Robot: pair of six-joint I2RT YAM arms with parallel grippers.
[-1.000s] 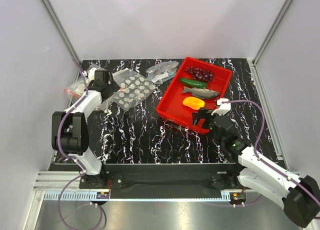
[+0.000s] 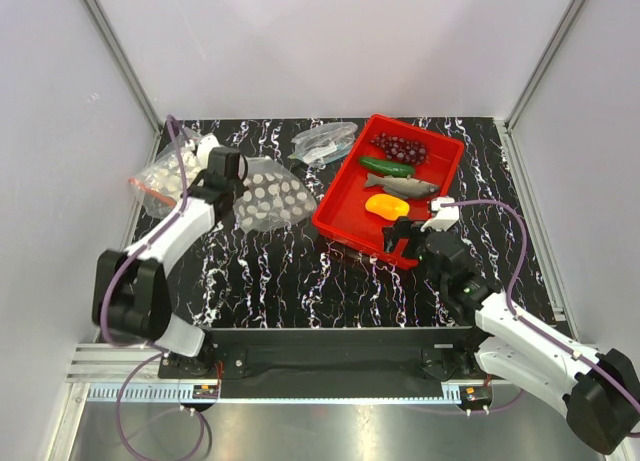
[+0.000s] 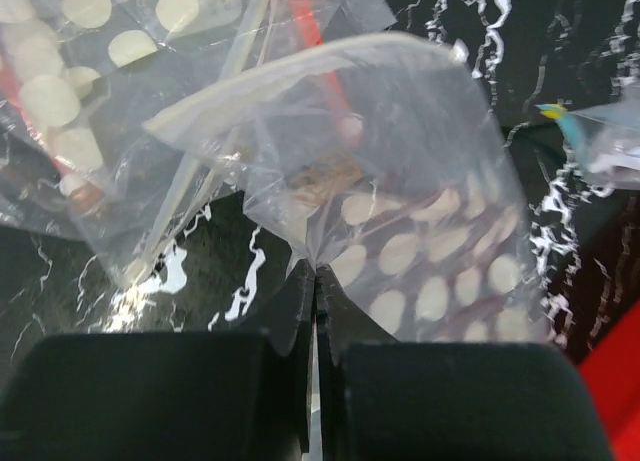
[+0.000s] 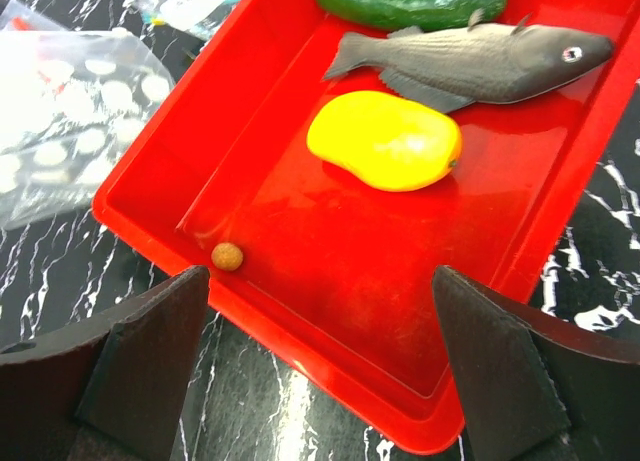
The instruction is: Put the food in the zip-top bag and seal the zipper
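Observation:
My left gripper is shut on the clear, white-dotted zip bag (image 3: 430,251); the film gathers into folds at the fingertips and stands raised from the table. In the top view this bag (image 2: 272,196) lies left of the red bin (image 2: 335,203). Over the bin's near end, my right gripper stands open with nothing between its fingers. Inside the bin are a yellow mango-like fruit (image 4: 385,141), a grey fish (image 4: 480,63), a green cucumber (image 4: 410,1) and dark grapes (image 2: 399,148).
Other dotted bags (image 2: 160,176) lie at the far left, partly behind the left arm. Another clear bag (image 2: 325,141) sits at the back, beside the bin. A small brown ball (image 4: 227,256) rests in the bin's near corner. The black marbled table (image 2: 270,281) is clear in front.
My left gripper has moved right and toward the front, onto the dotted bag, whose left part has shifted with it. The right arm and the bin stay put.

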